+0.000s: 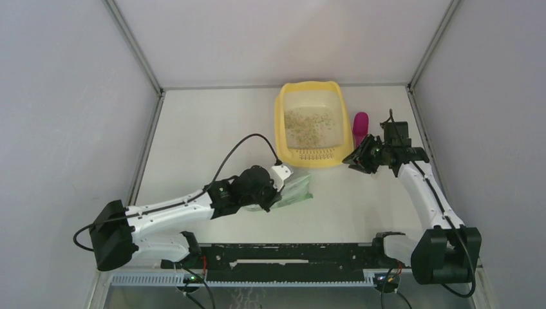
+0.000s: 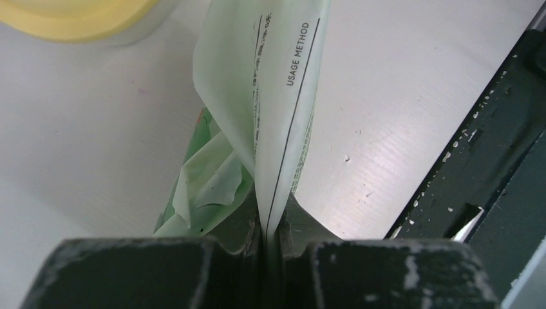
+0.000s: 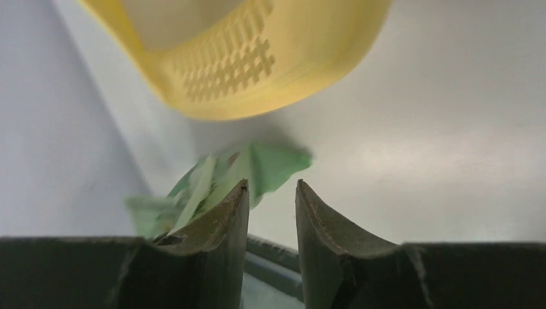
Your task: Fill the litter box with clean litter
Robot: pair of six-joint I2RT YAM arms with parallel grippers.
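Note:
A yellow litter box (image 1: 281,122) stands at the back of the table, with pale litter (image 1: 312,128) spread over part of its floor. In the left wrist view, my left gripper is shut on a gathered part of the pale green litter bag (image 2: 283,96), which carries printed text. From above, the bag (image 1: 296,188) sticks out to the right of the left gripper, in front of the box. Off the box's front right corner, my right gripper (image 1: 348,162) is clear of the bag. Its fingers (image 3: 225,232) are apart with nothing between them in the right wrist view.
A magenta scoop (image 1: 360,125) lies right of the box, its handle end near the right gripper. Bare table (image 1: 212,135) stretches to the left of the box. A dark rail (image 1: 290,254) runs along the front edge.

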